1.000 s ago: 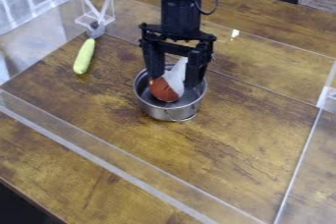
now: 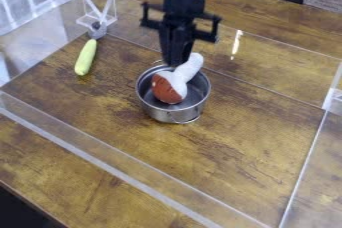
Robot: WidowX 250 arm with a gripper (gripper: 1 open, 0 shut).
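Note:
A steel pot (image 2: 190, 107) sits on the wooden table, holding an object with a reddish-brown rounded end and a white upper part (image 2: 170, 87). My black gripper (image 2: 174, 46) hangs above the pot, blurred, apart from the object; I see nothing held in it, and its fingertips are hard to make out.
A pale green elongated vegetable (image 2: 86, 58) lies at the left, with a small grey-white object (image 2: 99, 17) behind it. Clear plastic panels border the left and right. The table's front and right are free (image 2: 201, 172).
My gripper has risen up and away from the pot, uncovering more of the white part of the object inside, which stays in the pot.

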